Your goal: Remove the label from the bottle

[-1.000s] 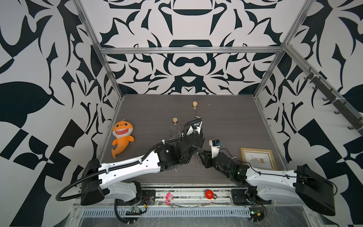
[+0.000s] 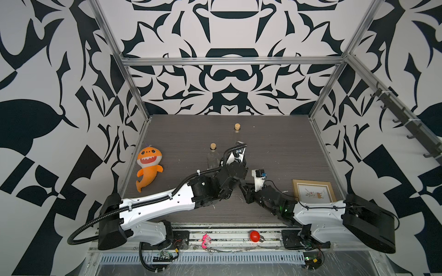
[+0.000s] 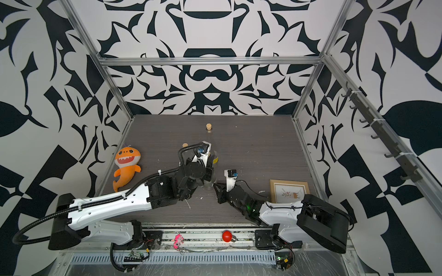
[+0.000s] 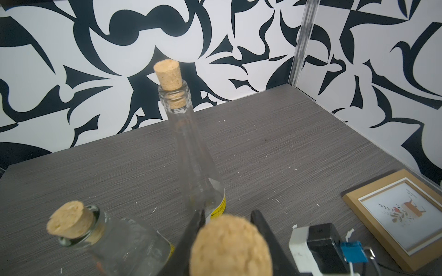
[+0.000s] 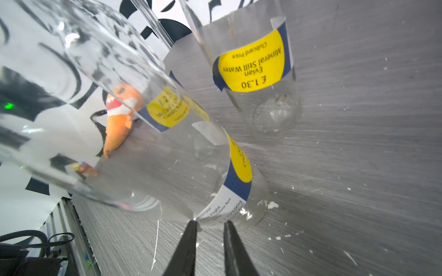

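Observation:
In the left wrist view my left gripper is shut on the cork [image 4: 230, 248] of the nearest glass bottle, which hangs large and tilted in the right wrist view [image 5: 106, 170]. My right gripper, fingers slightly apart with nothing seen between them, is at that bottle's lower end, just below a blue, white and yellow label [image 5: 238, 163]. Whether a fingertip touches it is unclear. Behind stand a bottle with a yellow Evian price label [image 5: 252, 62] and another corked bottle [image 4: 117, 243].
An orange shark toy [image 2: 148, 168] lies at the table's left. A framed picture [image 2: 314, 191] lies at the right front. The back of the table [image 2: 276, 131] is mostly clear apart from a corked bottle [image 2: 237, 128].
My right arm has moved a little to the left, toward the nearest bottle. My left arm looks unchanged.

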